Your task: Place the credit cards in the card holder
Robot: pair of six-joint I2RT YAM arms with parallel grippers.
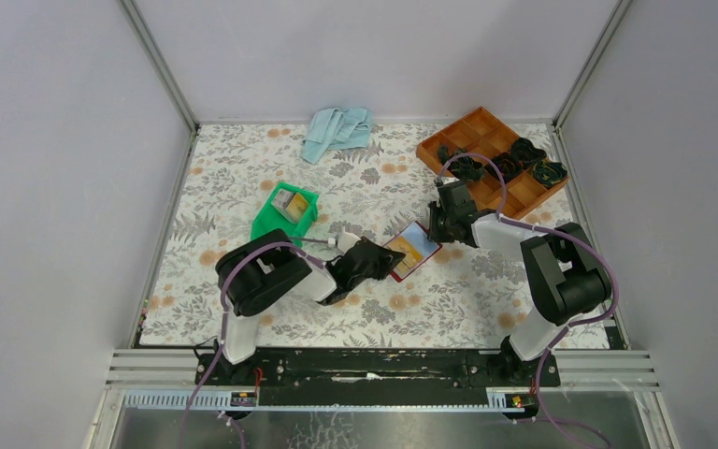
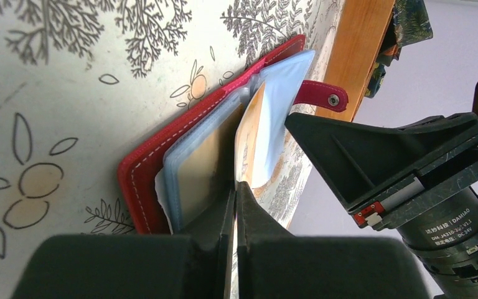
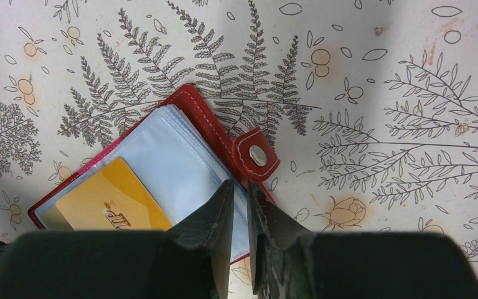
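Observation:
The red card holder (image 3: 203,118) lies open on the table, its pale blue sleeves (image 3: 162,149) showing. A yellow-orange card (image 3: 112,193) lies on the sleeves. My left gripper is shut at that card's edge, which rises upright from between its fingertips in the left wrist view. My right gripper is at the holder's snap-tab side, its fingertips slightly apart by the sleeve edges; whether anything is between them is unclear.
A green container (image 1: 264,221) with cards stands left, a wooden compartment box (image 1: 472,126) with dark bundles back right, a blue cloth (image 1: 337,131) at the back. Free table lies around the holder.

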